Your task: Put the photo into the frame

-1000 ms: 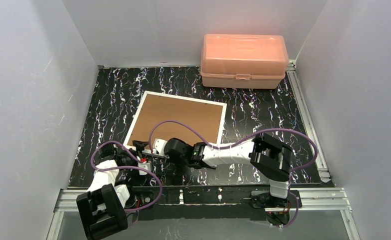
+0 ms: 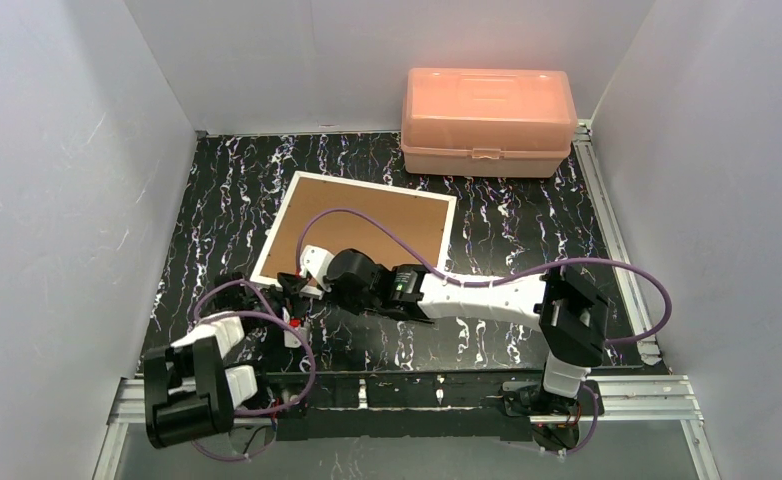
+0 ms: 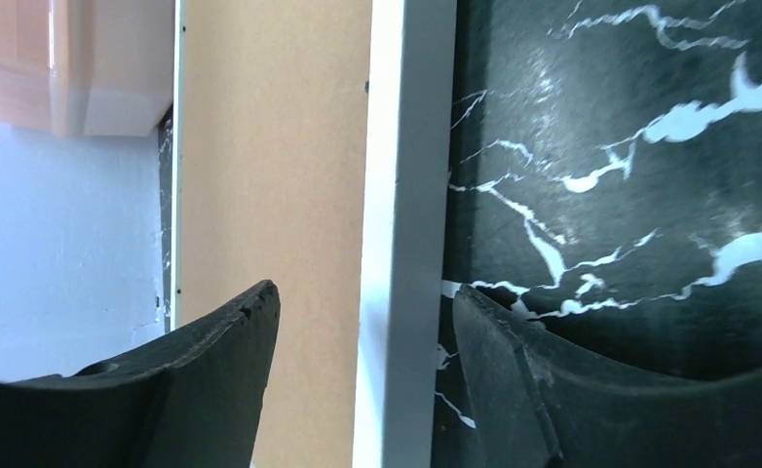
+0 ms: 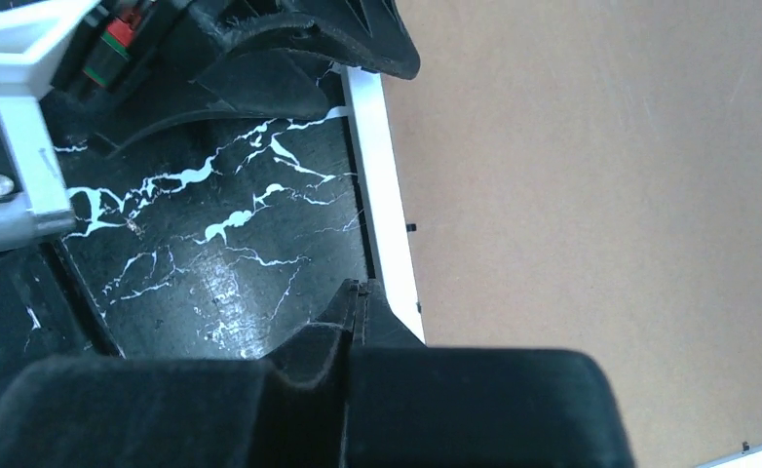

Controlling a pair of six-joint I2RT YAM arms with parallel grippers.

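Note:
A white-edged frame (image 2: 375, 187) with a brown board (image 2: 367, 205) inside it lies on the dark marbled table. No separate photo can be made out. In the left wrist view, my left gripper is open, its fingers on either side of the frame's white edge (image 3: 387, 195); contact cannot be judged. My right gripper is shut, its fingertips together with nothing between them. Beyond those tips the white edge runs outside the fingers, and the closed fingers partly cover it. The left gripper's dark fingers (image 4: 358, 44) show at the top of the right wrist view.
A pink lidded box (image 2: 487, 120) stands at the back right. Bare table (image 2: 507, 230) lies right of the frame. Grey walls (image 2: 47, 200) close in the sides and back. Both grippers crowd together at the frame's near left corner, with cables looping above.
From above, the frame's far edge has shifted away slightly. The right elbow has moved right. My right gripper has just closed at the frame's white edge without getting hold of it.

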